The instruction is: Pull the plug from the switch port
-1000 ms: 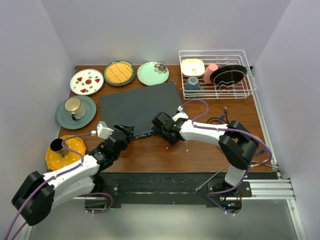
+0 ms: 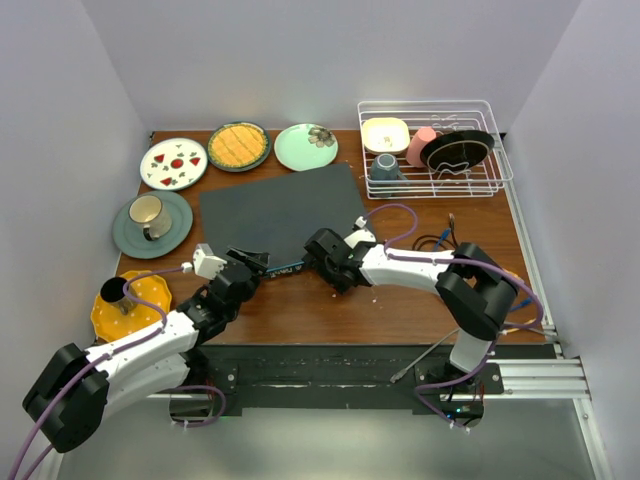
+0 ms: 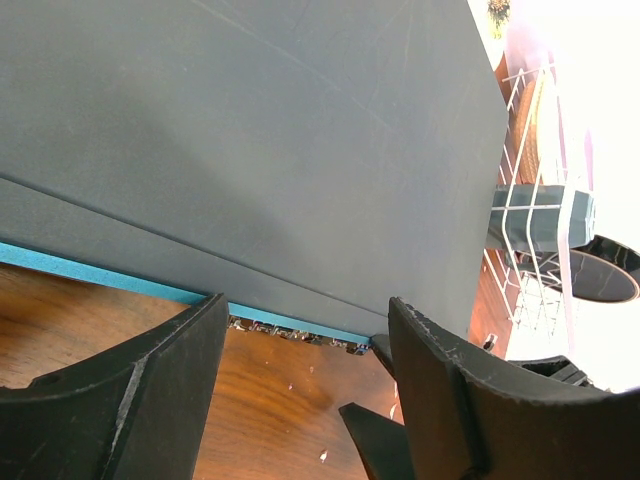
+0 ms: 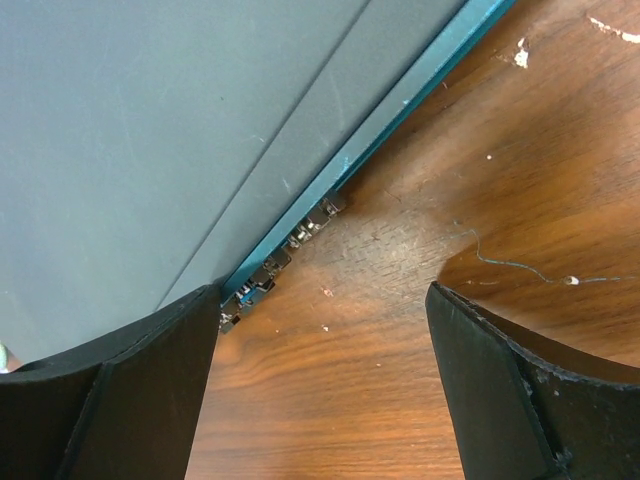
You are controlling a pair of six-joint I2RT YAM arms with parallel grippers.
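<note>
A dark grey flat board (image 2: 270, 210), likely the switch, has a blue strip (image 3: 110, 278) along its front edge, with a row of small metal ports (image 4: 302, 232) under it. No plug can be clearly told apart among them. My left gripper stands open over that front edge, nothing between its fingers. My right gripper is at the same edge from the right, fingers apart with nothing held, facing the port row and bare wood.
Plates (image 2: 306, 147), a mug (image 2: 150, 218) and a yellow dish (image 2: 150, 292) line the back and left. A wire dish rack (image 2: 480, 180) stands back right, with dark cables (image 2: 430, 238) below it. Bare wood lies in front.
My right gripper and wrist have shifted very slightly in the top view; the left arm looks unchanged.
</note>
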